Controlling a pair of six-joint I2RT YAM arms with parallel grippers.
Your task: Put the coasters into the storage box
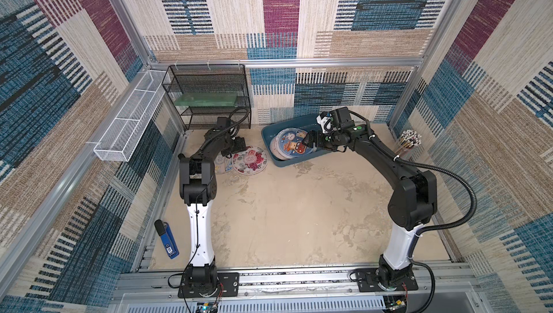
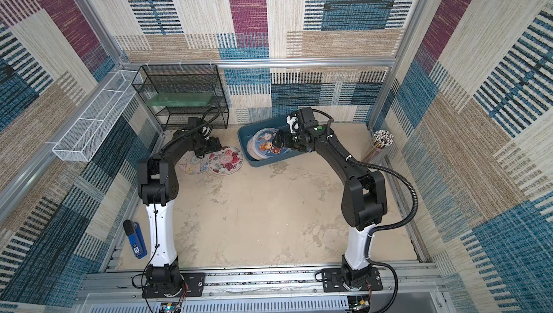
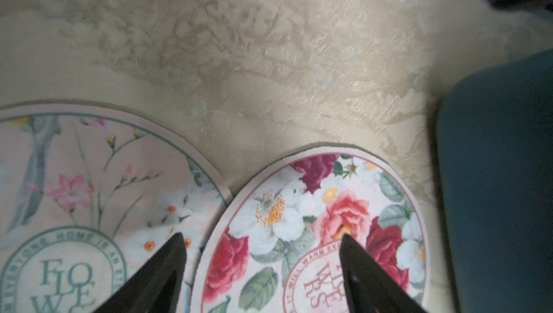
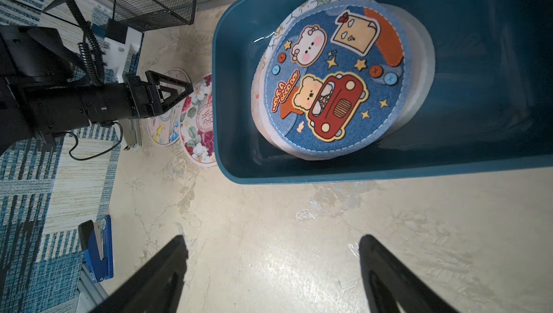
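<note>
A teal storage box [image 4: 242,169] holds stacked coasters topped by a blue car coaster [image 4: 337,82]. Left of it on the table lie two coasters, a rose-patterned one [image 3: 299,221] and a pale floral one [image 3: 92,186]. My left gripper hovers open over where these two meet, empty. My right gripper is over the box area at its front side, fingers apart with nothing between them.
A black mesh shelf [image 1: 207,119] stands at the back left, a white wire basket [image 1: 126,123] hangs on the left, a blue stapler [image 1: 168,241] lies front left, and a bundle of sticks [image 1: 410,139] is at the right. The table's front middle is clear.
</note>
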